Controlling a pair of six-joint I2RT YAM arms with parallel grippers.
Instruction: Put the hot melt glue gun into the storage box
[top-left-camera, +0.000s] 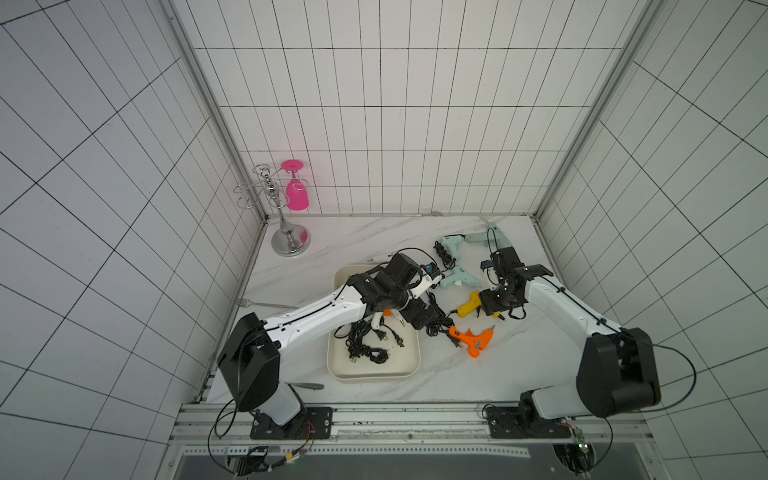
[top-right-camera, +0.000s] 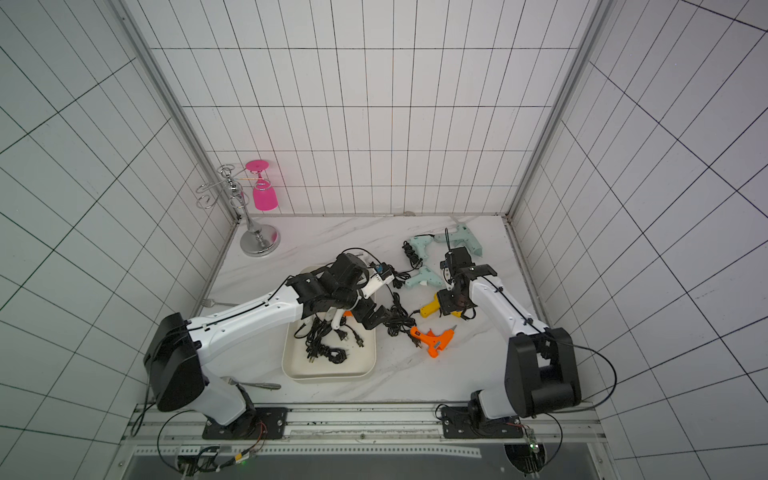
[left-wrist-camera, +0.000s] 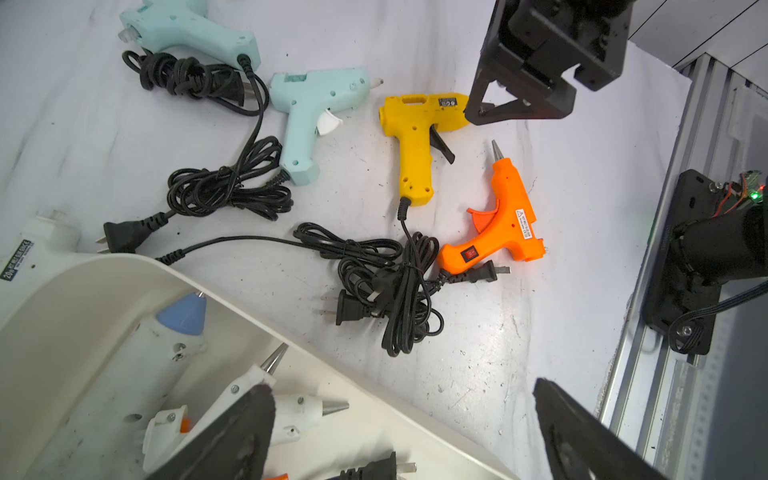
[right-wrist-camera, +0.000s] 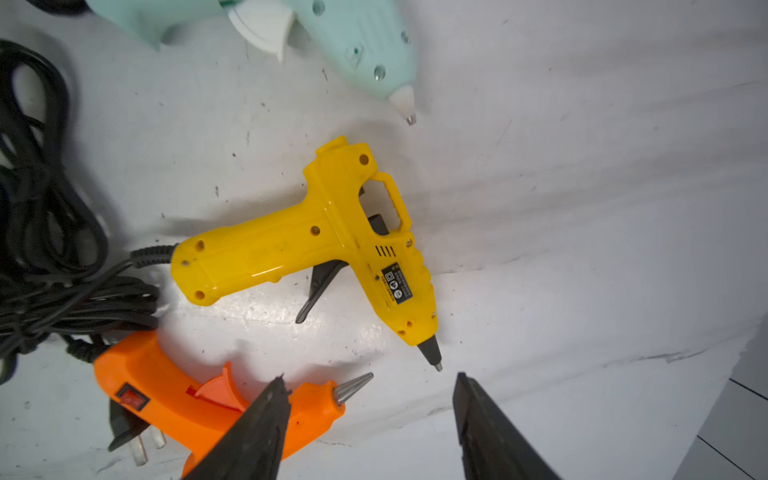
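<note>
In the right wrist view the yellow glue gun (right-wrist-camera: 352, 240) lies flat on the table, its black nozzle pointing down the view. My right gripper is above the table with its fingers apart and nothing between them; one finger overlaps the orange glue gun (right-wrist-camera: 176, 408) in that view. The cream storage box (top-left-camera: 374, 373) stands on the left half of the table with white glue guns (left-wrist-camera: 300, 416) and cords inside. Over the box's right wall my left gripper is open and empty. Mint-green glue guns (left-wrist-camera: 312, 96) lie farther back.
Coiled black cords and plugs (left-wrist-camera: 392, 280) lie between the box and the yellow gun. A chrome stand (top-left-camera: 289, 238) with a pink goblet (top-left-camera: 297, 194) is at the back left. Forks (top-left-camera: 268, 304) lie left of the box. The front right of the table is clear.
</note>
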